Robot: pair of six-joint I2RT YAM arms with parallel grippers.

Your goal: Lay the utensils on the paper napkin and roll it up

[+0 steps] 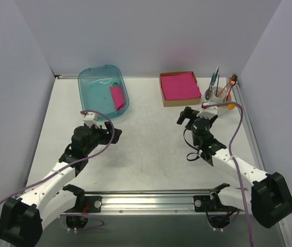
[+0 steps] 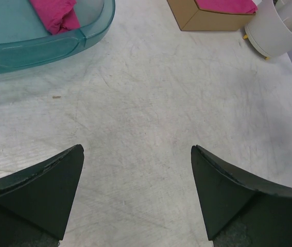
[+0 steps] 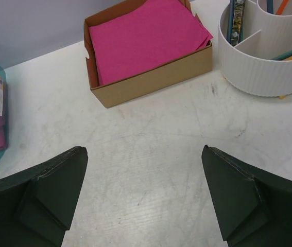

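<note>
Pink paper napkins [image 1: 180, 86] lie stacked in a cardboard box [image 3: 153, 80] at the back of the table. Utensils [image 1: 232, 81] stand in a white divided holder [image 3: 267, 72] at the back right. A rolled pink napkin bundle [image 1: 117, 98] rests inside the teal bin [image 1: 84, 98] at the back left. My left gripper [image 1: 113, 132] is open over bare table, in front of the bin, with nothing between its fingers. Short of the box and holder, my right gripper [image 1: 197, 114] also stands open and empty, its fingers [image 3: 243, 190] wide apart.
Between the arms, the middle of the white table [image 1: 146, 149] is clear. Walls close in the back and both sides. A purple cable [image 1: 237, 128] runs along each arm.
</note>
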